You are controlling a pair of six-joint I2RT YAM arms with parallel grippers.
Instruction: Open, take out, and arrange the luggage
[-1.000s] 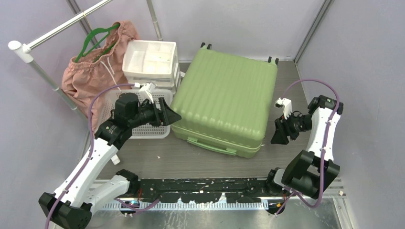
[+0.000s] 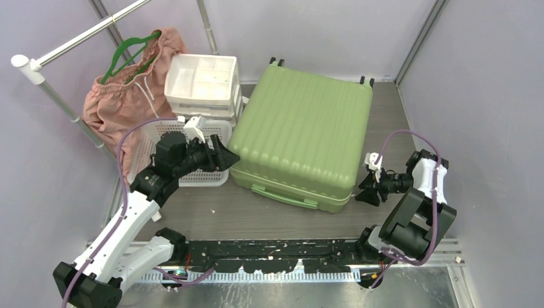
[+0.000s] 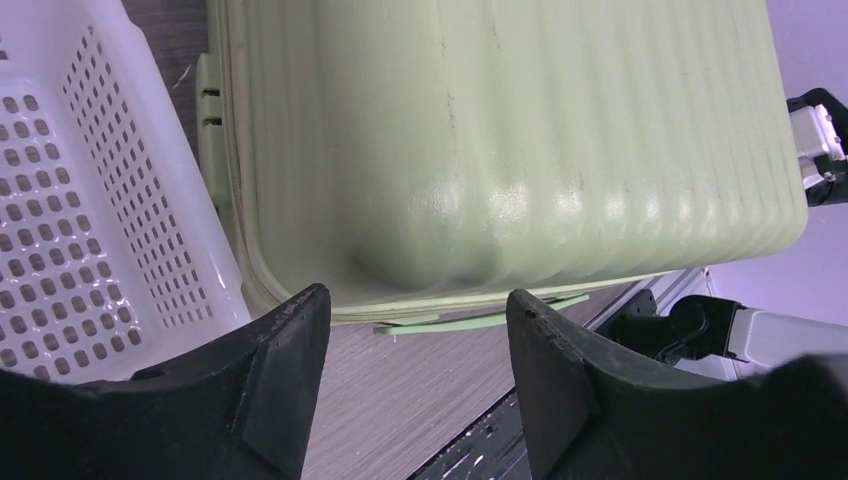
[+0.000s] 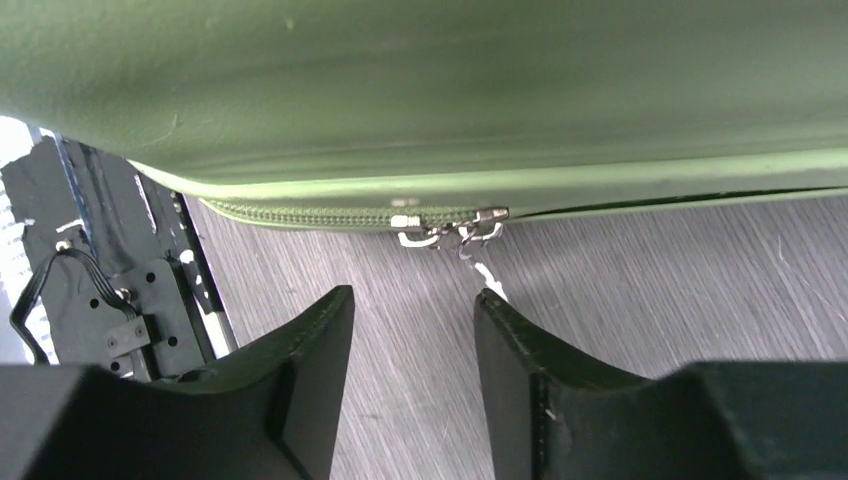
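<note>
A green hard suitcase [image 2: 301, 128] lies flat on the grey floor, its side handle [image 2: 283, 197] facing the front. My left gripper [image 2: 224, 154] is open at the suitcase's front-left corner, with nothing between its fingers; the left wrist view shows the ribbed lid [image 3: 500, 130] beyond them. My right gripper [image 2: 367, 195] is open low beside the suitcase's front-right corner. In the right wrist view the two zipper pulls [image 4: 450, 225] with a white tag [image 4: 490, 280] sit just beyond its fingers, on the zip along the lower edge.
A white basket [image 2: 147, 138] stands left of the suitcase, with stacked white drawers [image 2: 200, 80] behind it. A pink bag [image 2: 109, 109] hangs on a rail at back left. Bare floor [image 2: 256, 221] runs along the front.
My right gripper has moved down and left, closer to the suitcase's right side. My left arm has shifted very slightly; the suitcase has not moved.
</note>
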